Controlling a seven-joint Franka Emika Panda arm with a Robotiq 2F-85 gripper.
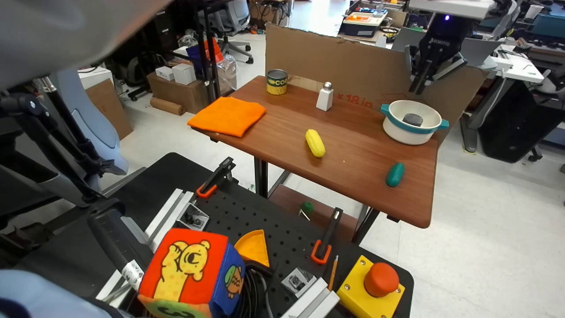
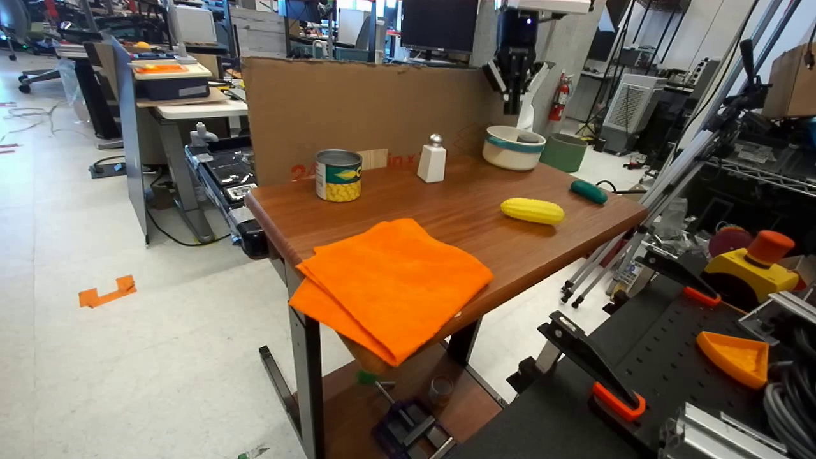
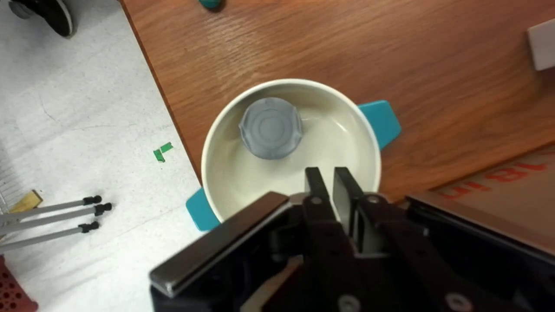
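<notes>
A cream pot with teal handles stands at the far right corner of the wooden table. Inside it lies a grey, round, faceted object, resting off to one side of the pot's floor in the wrist view. Above the pot hangs my gripper, clear of the rim in both exterior views. Its fingers are close together with a narrow gap, and nothing shows between them. From the side, the pot wall hides the lower part of the grey object.
On the table are a yellow corn, a green vegetable-like object, a white shaker, a corn can and an orange cloth. A cardboard wall borders the back. The table's middle is mostly clear.
</notes>
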